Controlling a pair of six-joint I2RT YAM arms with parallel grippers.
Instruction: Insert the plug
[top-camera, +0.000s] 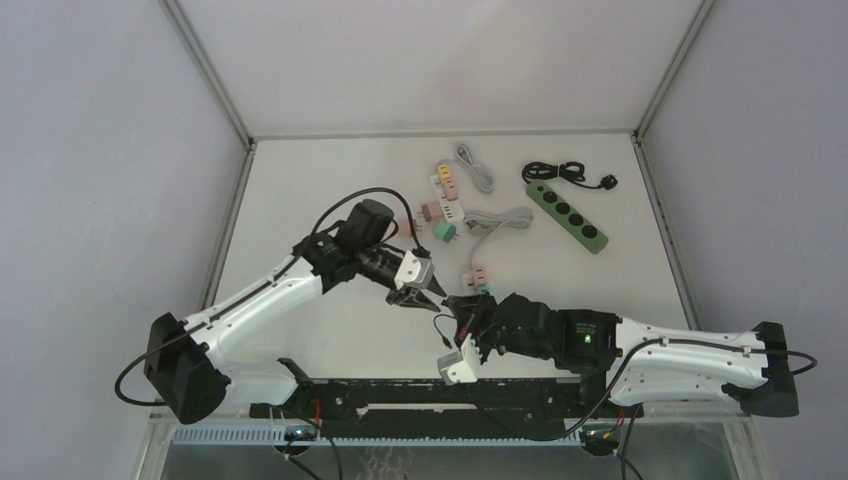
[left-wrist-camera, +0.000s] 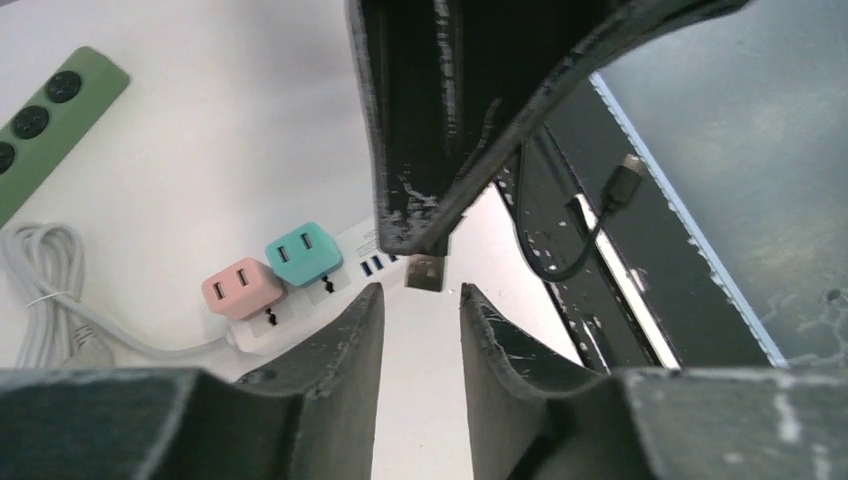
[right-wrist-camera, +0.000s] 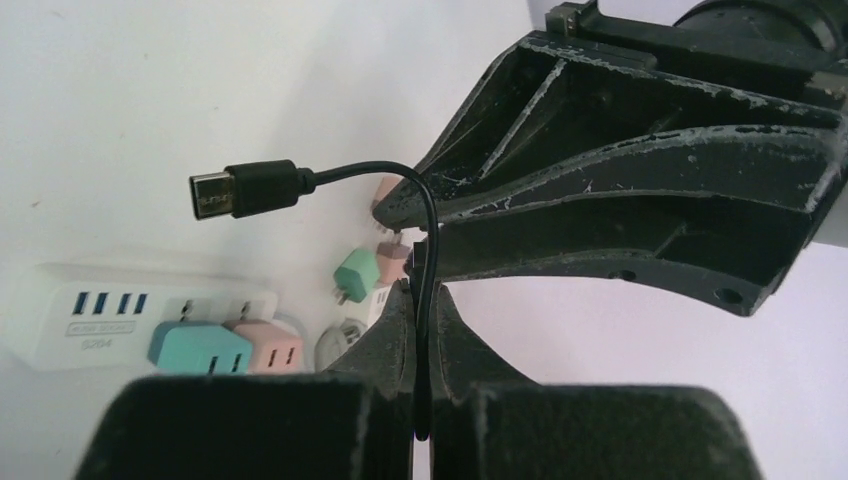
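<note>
A short black USB cable has a metal USB-A plug end (left-wrist-camera: 425, 273), seen sticking out from the tip of my right gripper in the left wrist view. My right gripper is shut on that plug, whose body its fingers hide. The cable's small other connector (right-wrist-camera: 240, 188) hangs free. My left gripper stands open, with clear gaps between its fingers and the plug's metal tip. A white power strip (right-wrist-camera: 60, 345) with several blue USB ports lies on the table, bearing a teal adapter (right-wrist-camera: 200, 348) and a pink adapter (right-wrist-camera: 272, 345).
At the back right lies a green power strip (top-camera: 566, 216) with a coiled black cord (top-camera: 555, 172). A grey coiled cable (top-camera: 500, 220), a loose green adapter (top-camera: 444, 231) and another white strip (top-camera: 447, 204) lie further back. Both grippers are close together over the front-middle table.
</note>
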